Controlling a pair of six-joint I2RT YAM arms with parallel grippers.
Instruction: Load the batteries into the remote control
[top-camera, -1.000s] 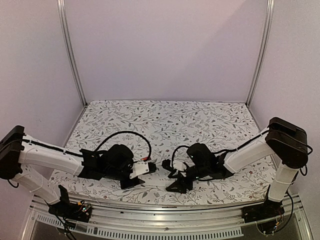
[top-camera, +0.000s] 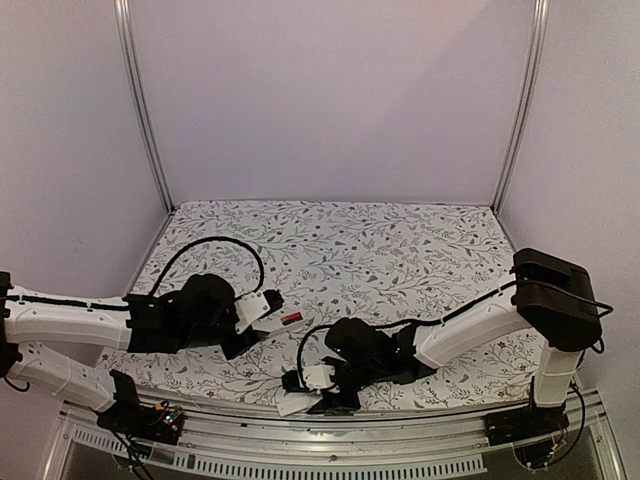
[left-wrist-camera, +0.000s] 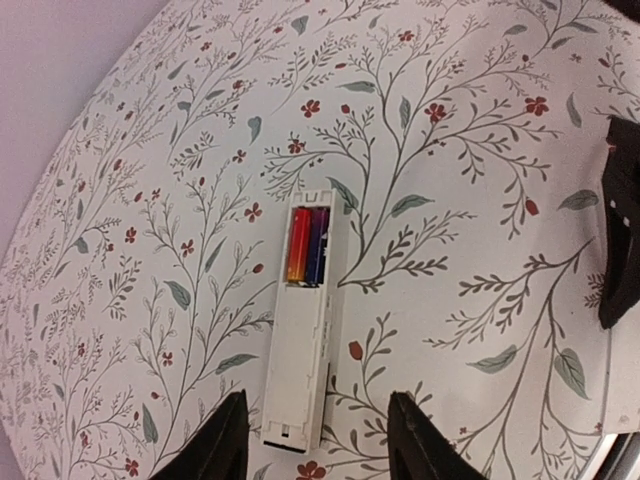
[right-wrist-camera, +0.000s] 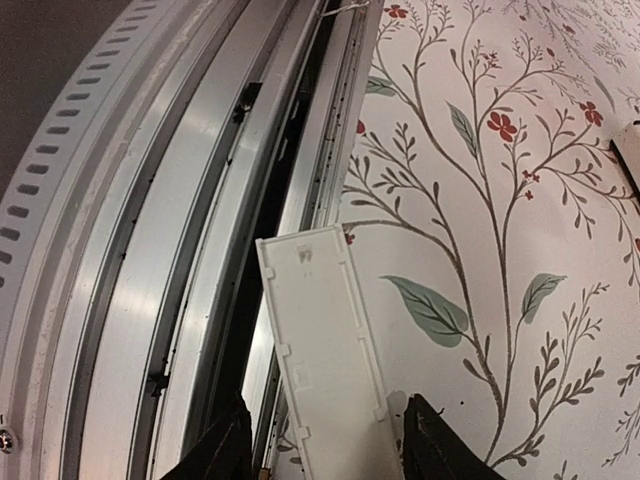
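Note:
The white remote control (left-wrist-camera: 298, 340) lies on the patterned table with its battery bay uncovered. Inside sit a red-orange battery (left-wrist-camera: 298, 245) and a dark blue one (left-wrist-camera: 317, 247), side by side. My left gripper stands open over the remote's near end, touching nothing that I can see. A long white cover (right-wrist-camera: 325, 350) with small side clips lies at the table's front edge, its inner face up. My right gripper is part open around the cover's near end; a gap shows at the left finger (right-wrist-camera: 232, 438), while the right finger is close beside it.
Metal rails (right-wrist-camera: 170, 260) run along the table's front edge, just beside the cover. In the top view, the table behind both arms (top-camera: 350, 250) is clear. Walls close in the sides and back.
Both grippers have moved left, the right one also toward the front edge. The white cover has shifted from between the grippers to that edge, and the remote's bay shows more clearly.

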